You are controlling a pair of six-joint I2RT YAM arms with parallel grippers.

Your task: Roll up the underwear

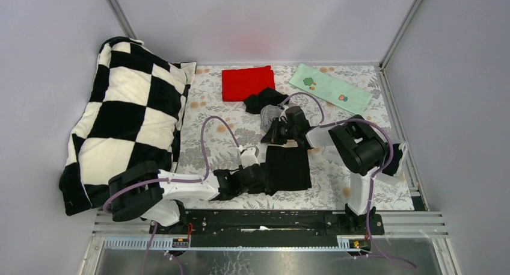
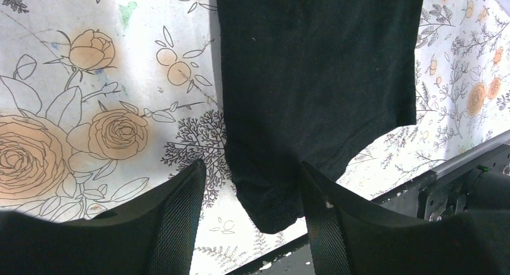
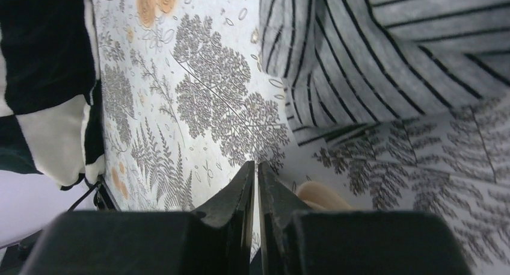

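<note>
Black underwear [image 1: 288, 169] lies flat at the front middle of the table, its tan waistband [image 3: 322, 194] along the far edge. At that edge's left end, my right gripper [image 1: 265, 141] is shut on nothing just above the underwear, which is mostly hidden behind the fingers [image 3: 231, 209] in the right wrist view. My left gripper stands open at the near left, where the narrowing end of the black cloth [image 2: 270, 209] runs between its spread fingers.
Behind the right gripper sits a striped grey cloth [image 3: 385, 70], with a crumpled black cloth [image 1: 264, 99] and a folded red cloth [image 1: 245, 83] beyond. A green cloth [image 1: 331, 88] lies back right; a checkered blanket [image 1: 129, 118] is heaped at left.
</note>
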